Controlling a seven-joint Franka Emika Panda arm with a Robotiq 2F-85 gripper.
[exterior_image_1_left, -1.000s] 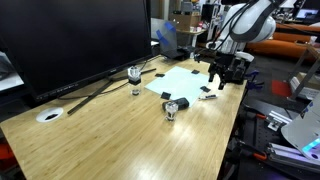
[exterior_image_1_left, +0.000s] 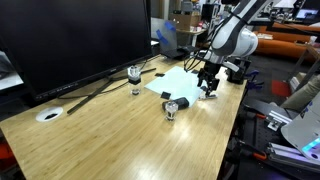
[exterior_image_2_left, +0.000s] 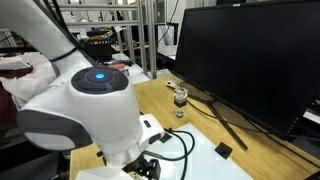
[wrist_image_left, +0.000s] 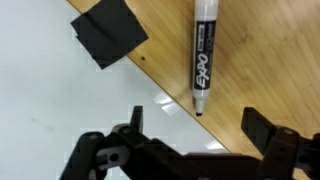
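An Expo dry-erase marker (wrist_image_left: 204, 52), white with a black label, lies on the wooden table in the wrist view. Its dark tip points down between the fingers of my gripper, which is open and empty. The fingers stand wide apart on either side of the tip, not touching it. In exterior view 1 the gripper (exterior_image_1_left: 205, 82) hangs low at the table's right end, near the marker (exterior_image_1_left: 208, 97). The arm's white housing (exterior_image_2_left: 85, 115) hides much of that area in exterior view 2.
White paper (exterior_image_1_left: 180, 79) and a small black square (wrist_image_left: 108, 32) lie beside the marker. A dark object (exterior_image_1_left: 177, 104), a clear cup (exterior_image_1_left: 171, 112) and another cup (exterior_image_1_left: 134, 76) stand to the left. A large monitor (exterior_image_1_left: 75, 45) lines the back. Bare table (exterior_image_1_left: 90, 140) is at left front.
My gripper has moved left in exterior view 1 and come lower, closer to the marker. The objects on the table have stayed put.
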